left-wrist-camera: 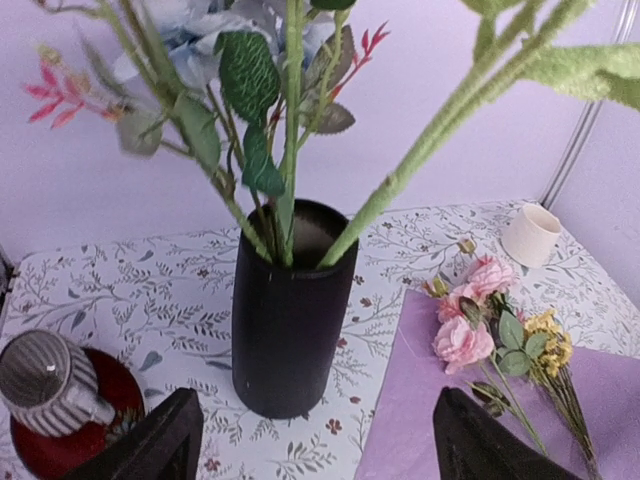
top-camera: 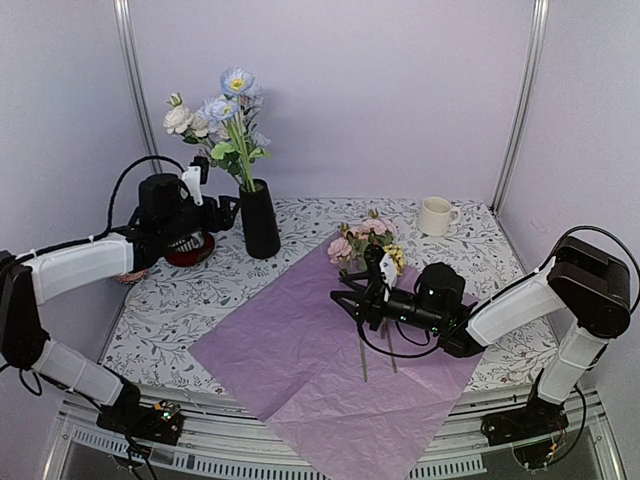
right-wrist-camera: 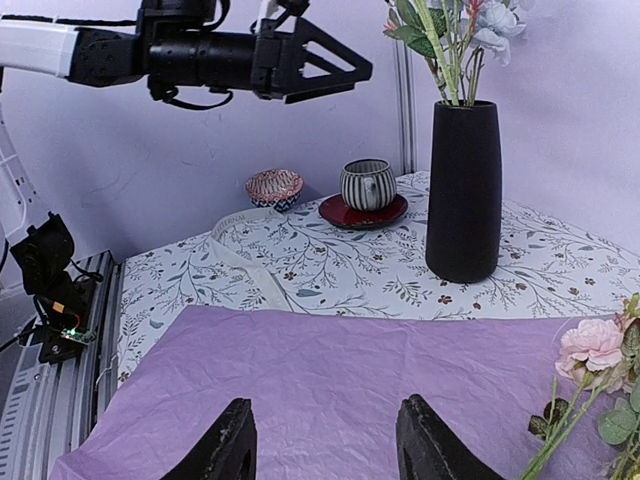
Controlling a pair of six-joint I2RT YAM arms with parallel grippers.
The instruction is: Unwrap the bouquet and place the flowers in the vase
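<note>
The tall black vase (top-camera: 260, 222) holds several stems, with blue flowers (top-camera: 237, 82) and white flowers (top-camera: 178, 120) at their tops. My left gripper (top-camera: 230, 212) stands open just left of the vase, apart from it; in the left wrist view nothing lies between its fingers. Pink flowers (left-wrist-camera: 464, 342) and small yellow flowers (left-wrist-camera: 548, 350) lie on the purple cloth. Over that cloth my right gripper is open and empty, its fingers (right-wrist-camera: 232, 440) spread; the flower stems show at the right of its wrist view.
The purple cloth (top-camera: 285, 330) covers the table's middle and front, largely bare on its left. A striped cup (right-wrist-camera: 368, 184) on a red saucer (right-wrist-camera: 385, 215) and a patterned bowl (right-wrist-camera: 274, 187) stand left of the vase. A cream mug (top-camera: 436, 216) is at the back right.
</note>
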